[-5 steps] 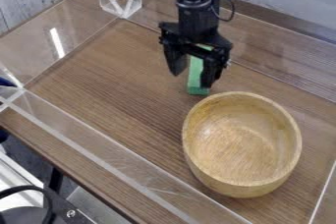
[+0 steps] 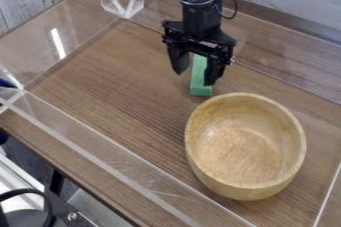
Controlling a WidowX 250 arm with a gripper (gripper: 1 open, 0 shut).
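The black gripper (image 2: pixel 198 54) reaches down from the top centre over a green object (image 2: pixel 202 85), which lies flat on the wooden table. The fingers are around or just beside the object's upper part; whether they touch it or how wide they stand cannot be told.
A large tan bowl (image 2: pixel 245 153) sits at the lower right, just in front of the green object. A clear plastic piece (image 2: pixel 122 0) lies at the back left. The middle left of the table (image 2: pixel 94 92) is bare. Black cables lie at the lower left corner.
Over the last second the gripper's dark body has shifted slightly and its shape over the green object has varied. The green object and bowl look in about the same places.
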